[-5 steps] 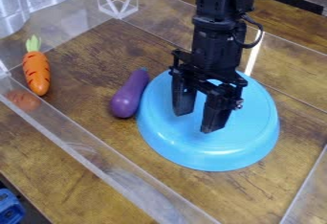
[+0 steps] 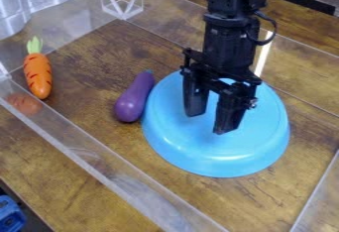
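Note:
My black gripper (image 2: 212, 102) reaches down from the top over a large round blue lid-like object (image 2: 212, 147) on the wooden table. Its two fingers stand apart over the blue surface, with no object visible between them; whether they touch it I cannot tell. A purple eggplant (image 2: 133, 99) lies just left of the blue object. An orange carrot (image 2: 40, 72) lies farther left.
Clear plastic walls run along the lower left and the top left. A blue object (image 2: 8, 214) shows at the bottom left edge. Bare wood (image 2: 93, 43) lies at the upper left and at the right.
The gripper has shifted very slightly, its fingers a little differently placed over the blue object. The other things look unmoved.

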